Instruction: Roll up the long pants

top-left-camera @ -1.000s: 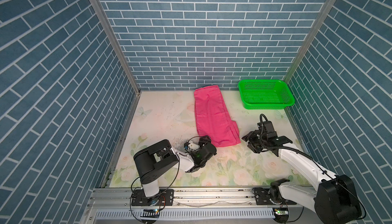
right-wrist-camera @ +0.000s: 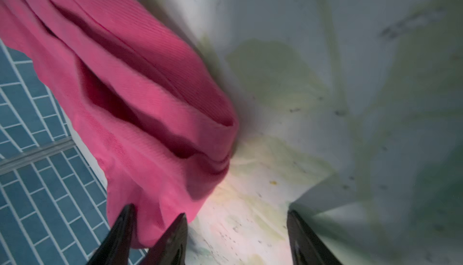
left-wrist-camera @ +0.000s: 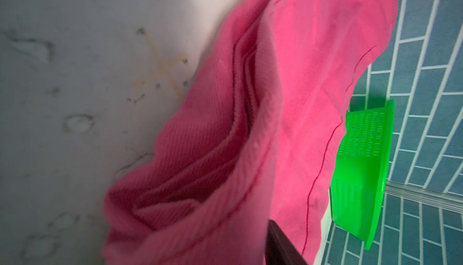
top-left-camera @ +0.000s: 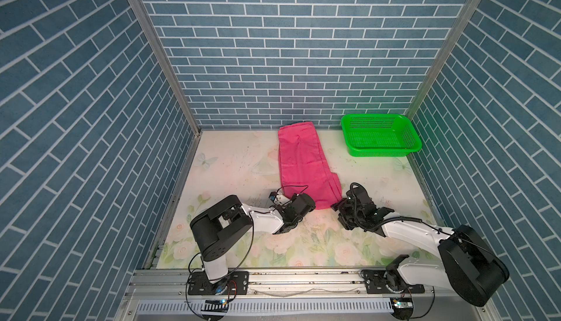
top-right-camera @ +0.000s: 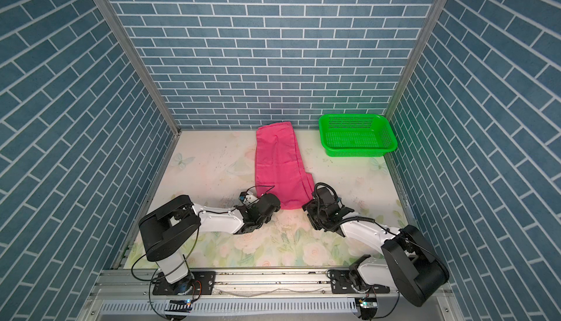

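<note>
Pink long pants (top-left-camera: 301,151) lie folded lengthwise on the table, running from the back wall toward the front, with the near end between both arms. At that end's left corner is my left gripper (top-left-camera: 306,200). In the left wrist view a bunched fold of the pants (left-wrist-camera: 193,115) fills the foreground; one dark finger (left-wrist-camera: 284,248) pokes out beside it, the other is hidden. My right gripper is open by the right near corner; its left finger (right-wrist-camera: 171,243) touches or nearly touches the cloth, and bare table shows between the fingers.
A green basket (top-left-camera: 382,152) stands at the back right against the wall, clear of the pants. Bare flowered table (top-left-camera: 233,157) lies to the left, and more of it along the front edge.
My right gripper has moved left and toward the front, up to the pants' corner. The left gripper has shifted slightly right over the near end, covering more of it.
</note>
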